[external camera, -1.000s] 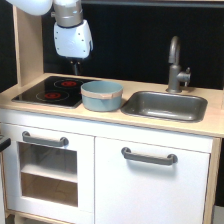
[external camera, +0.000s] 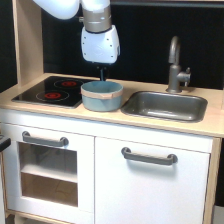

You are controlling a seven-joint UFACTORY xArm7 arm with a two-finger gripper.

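Note:
A blue-grey pot [external camera: 102, 98] with a light brownish rim stands upright on the counter, between the stove top [external camera: 50, 91] and the sink. My gripper [external camera: 103, 74] points down just above the pot, by the far side of its rim. The white wrist above it is clear, but the fingers are small and dark against the black backdrop. Whether they touch the rim does not show, nor whether they are open or shut.
To the right lies the sunken metal sink [external camera: 165, 105], with a dark tall faucet [external camera: 178, 70] behind it. Below are a white cabinet door [external camera: 150, 185] and an oven door with a grey handle [external camera: 46, 139]. The stove's red-ringed burners are bare.
My arm and gripper have moved right, from above the stove's right edge to above the pot, and slightly lower. The pot stands where it was.

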